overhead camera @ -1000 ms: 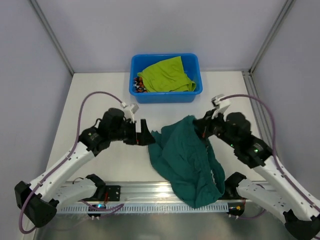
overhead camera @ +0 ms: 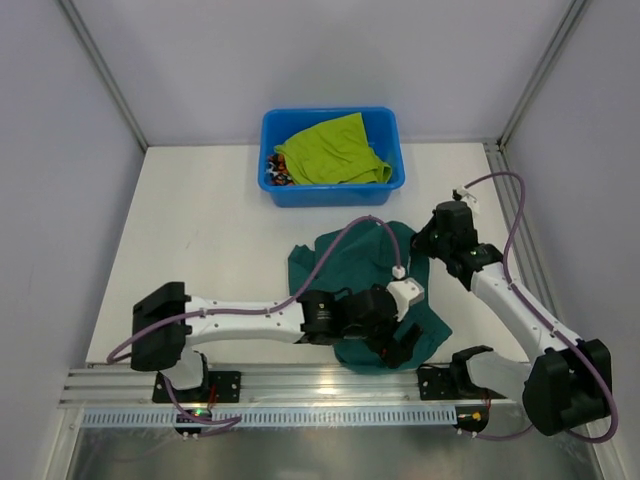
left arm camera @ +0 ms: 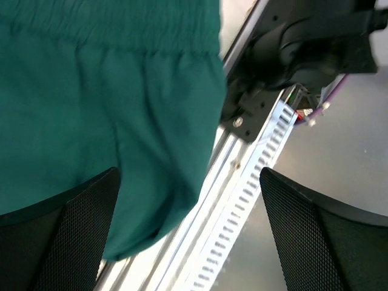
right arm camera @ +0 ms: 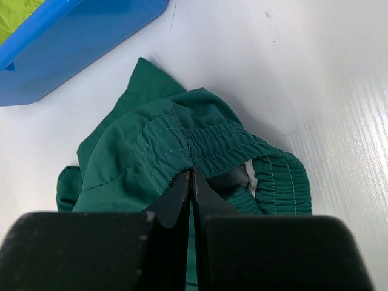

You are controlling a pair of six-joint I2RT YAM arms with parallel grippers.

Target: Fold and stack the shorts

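The teal shorts [overhead camera: 345, 255] lie crumpled on the white table, reaching down to its front edge. My left gripper [overhead camera: 400, 345] stands open over their lower part; in the left wrist view the fabric [left arm camera: 133, 139] spreads between and beyond its fingers. My right gripper [overhead camera: 425, 245] is shut on the shorts [right arm camera: 176, 139] at their upper right, where the ribbed waistband bunches above its fingertips in the right wrist view.
A blue bin [overhead camera: 333, 197] holding a yellow-green cloth [overhead camera: 330, 150] and some dark patterned fabric stands at the back. The table [overhead camera: 185, 215] is bare on the left. The metal rail runs along the front.
My left arm has swung right and down over the lower shorts. My right gripper has moved back and right with the fabric, and the shorts' lower end has shifted up from the front rail.
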